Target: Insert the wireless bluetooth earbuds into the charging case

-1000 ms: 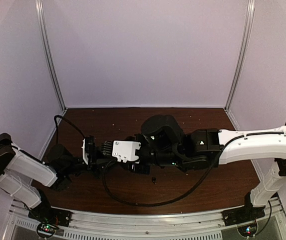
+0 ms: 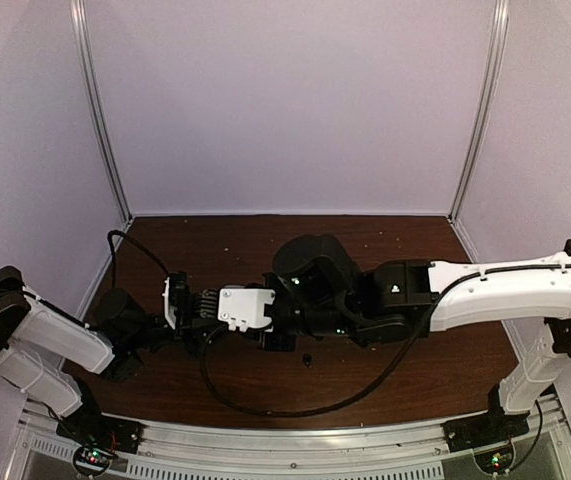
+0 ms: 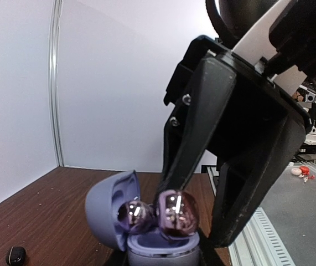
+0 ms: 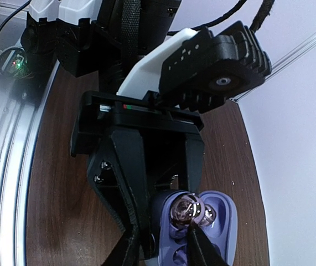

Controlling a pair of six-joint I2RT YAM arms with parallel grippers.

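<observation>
The lilac charging case (image 3: 163,259) stands with its lid (image 3: 103,213) raised, and my left gripper is shut on it. A shiny earbud (image 3: 178,213) sits at one side of the case's top; how deep it sits cannot be told. A smaller shiny ball sits beside it, close to the lid. My right gripper is at the case with its fingers (image 3: 199,119) spread apart, one tip close behind the earbud. In the right wrist view, the other slot (image 4: 181,255) looks empty. From above, the arms hide the case.
A small dark glossy piece (image 2: 307,359), perhaps the other earbud, lies on the brown table (image 2: 405,375) in front of the grippers. The right arm's cable (image 2: 295,412) loops low over the table. Behind the arms the table is bare.
The left arm and the small dark piece stay where they were.
</observation>
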